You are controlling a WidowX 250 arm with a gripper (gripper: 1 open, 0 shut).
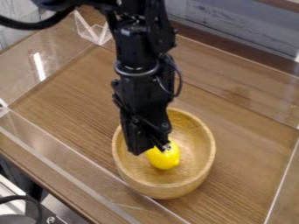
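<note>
The black arm hangs down from the top of the camera view, its gripper [142, 140] low over the back-left part of a tan wooden bowl [160, 184]. The gripper looks shut, with nothing visible between its fingers. A yellow object [166, 157] lies in the bowl, just right of and below the fingertips; part of it is behind the gripper.
The wooden table [65, 96] is clear around the bowl, with open room to the left and right. Clear plastic edging runs along its sides. A white wall [246, 26] stands at the back, and a dark cable is at the lower left.
</note>
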